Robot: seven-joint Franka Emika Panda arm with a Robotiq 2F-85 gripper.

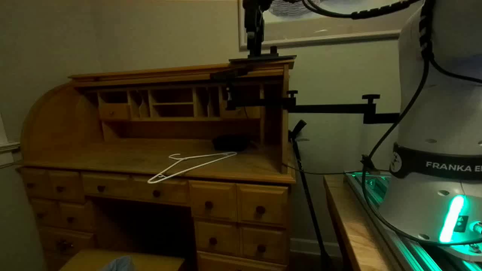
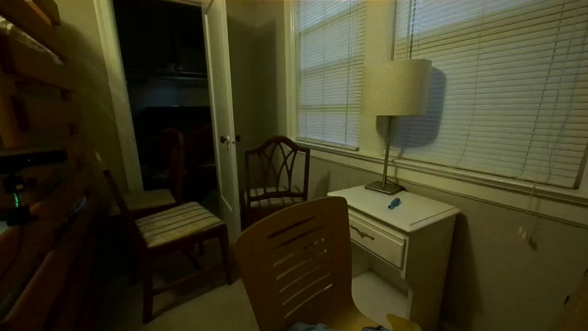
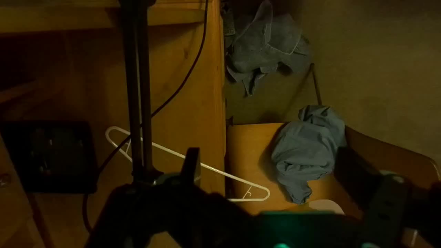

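Note:
A white plastic hanger (image 1: 194, 169) lies on the wooden desktop, one end reaching past the front edge. In the wrist view the hanger (image 3: 215, 169) crosses that edge, its outer corner over the chair seat. My gripper is open above the desk edge and chair, its dark fingers wide apart with nothing visibly held. A crumpled blue-grey cloth (image 3: 308, 144) rests on the wooden chair (image 3: 248, 140), below the span between the fingers and toward the right one. Darkness hides much of the gripper's body.
Behind the hanger sits a black container (image 1: 231, 142) on the roll-top desk (image 1: 113, 151). A dark cable (image 3: 186, 78) crosses the wrist view. Another grey cloth (image 3: 264, 49) lies beyond the chair. A lamp (image 2: 397, 88) stands on a white side table (image 2: 424, 212).

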